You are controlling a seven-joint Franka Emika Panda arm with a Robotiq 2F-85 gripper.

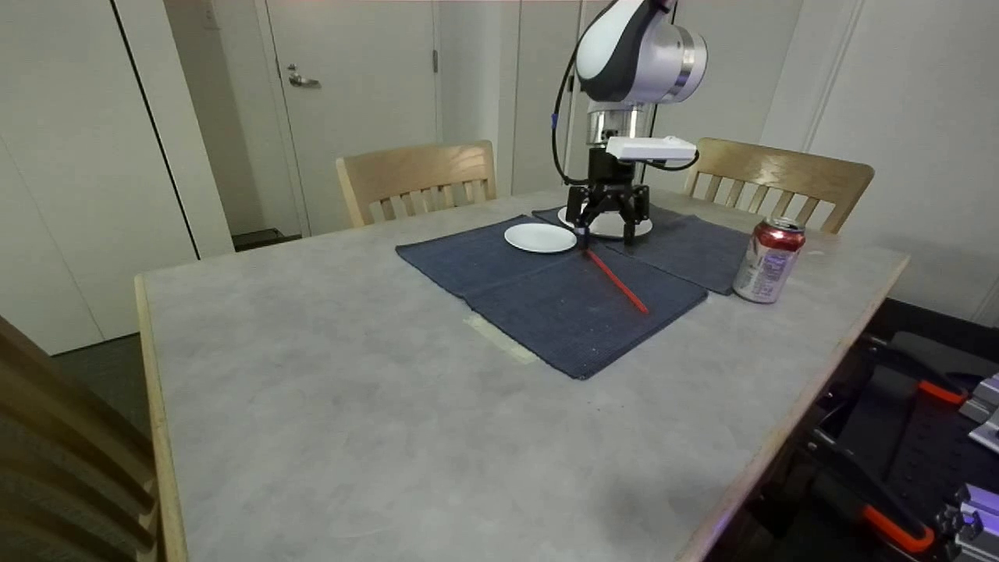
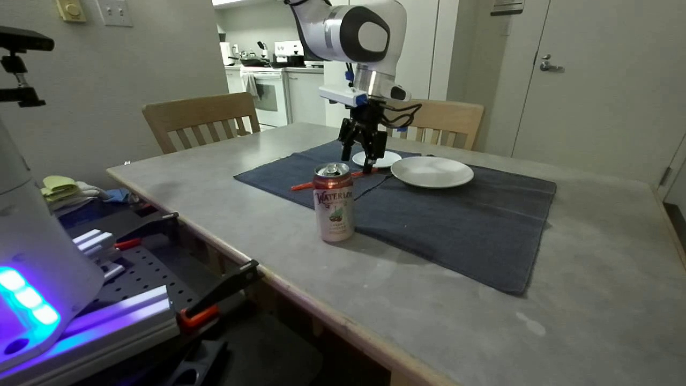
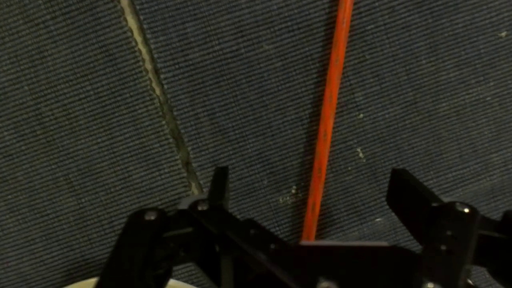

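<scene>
A thin red stick lies flat across the dark blue placemats. In the wrist view, the stick runs up between the spread fingers of my gripper, nearer neither finger by much and apparently untouched. From exterior view 1, my gripper points straight down, low over the cloth by the stick's far end. Exterior view 2 has the gripper behind the can, with part of the stick hidden by that can. My fingers stand wide, empty.
Two white plates lie on the cloth: a small one and a larger one. A red-and-white can stands upright near the table's edge. Wooden chairs line the far side. The grey tabletop is broadly clear.
</scene>
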